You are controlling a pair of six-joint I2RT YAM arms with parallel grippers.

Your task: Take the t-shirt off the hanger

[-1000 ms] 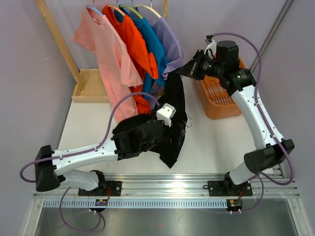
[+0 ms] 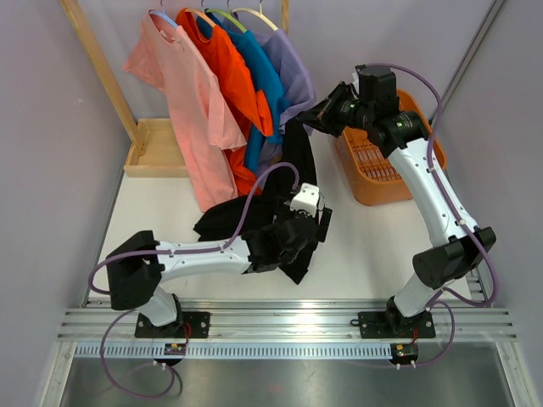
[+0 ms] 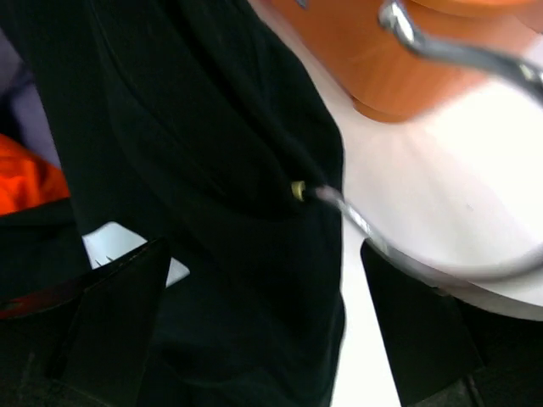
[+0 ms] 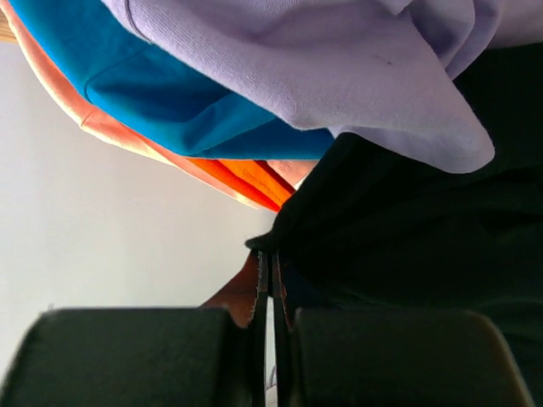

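A black t-shirt (image 2: 293, 170) hangs below the lavender shirt (image 2: 288, 76) and trails onto the white table. My right gripper (image 2: 314, 114) is shut on the upper edge of the black fabric, which shows at its fingertips in the right wrist view (image 4: 268, 254). My left gripper (image 2: 318, 220) is low over the cloth, open, with its fingers either side in the left wrist view (image 3: 263, 284). A blurred metal hook (image 3: 339, 203) lies across the black fabric there, with a white label beside it.
Pink (image 2: 187, 110), orange, blue and lavender shirts hang on a wooden rack (image 2: 110, 76). An orange basket (image 2: 373, 182) stands at the right. The front of the table (image 2: 373, 254) is clear.
My left gripper has moved right across the black cloth. The right arm has shifted slightly, its gripper still at the cloth's top edge.
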